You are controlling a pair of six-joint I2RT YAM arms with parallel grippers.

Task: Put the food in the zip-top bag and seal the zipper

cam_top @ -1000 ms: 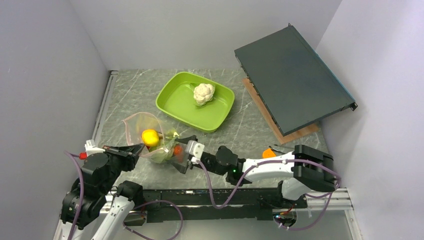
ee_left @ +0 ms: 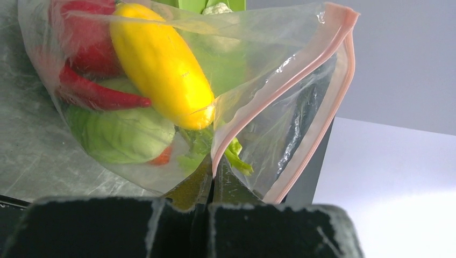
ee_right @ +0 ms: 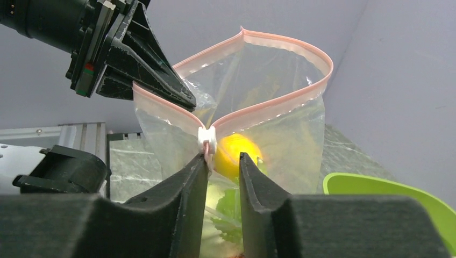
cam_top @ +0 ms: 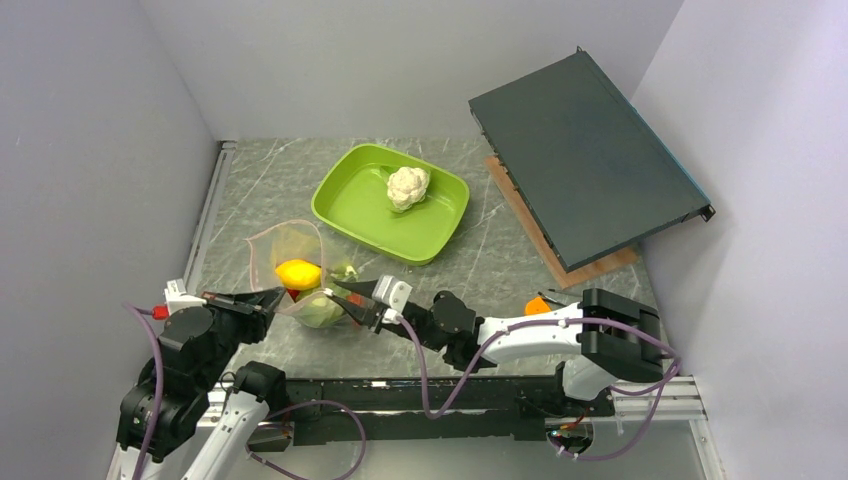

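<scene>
A clear zip bag with a pink zipper rim (ee_left: 301, 67) stands with its mouth open. Through its film show a yellow vegetable (ee_left: 161, 64), a red chili (ee_left: 102, 95), a red pepper (ee_left: 88, 40) and a pale green cabbage (ee_left: 121, 129). My left gripper is shut on the rim's near edge. A white slider (ee_right: 207, 141) sits on the zipper. Part open, my right gripper has its fingers just below the slider; the left finger (ee_right: 192, 188) is close under it. Whether they touch cannot be told.
Behind the bag is a green tray (cam_top: 340, 195) holding a cauliflower (cam_top: 407, 187). A dark panel (cam_top: 590, 150) leans at the back right. An orange object (cam_top: 537, 306) lies near the right forearm. Between tray and panel the counter is free.
My right gripper's fingers have come much closer together and shifted left toward the bag's mouth. The yellow vegetable looks slightly turned. My left gripper stays practically in place.
</scene>
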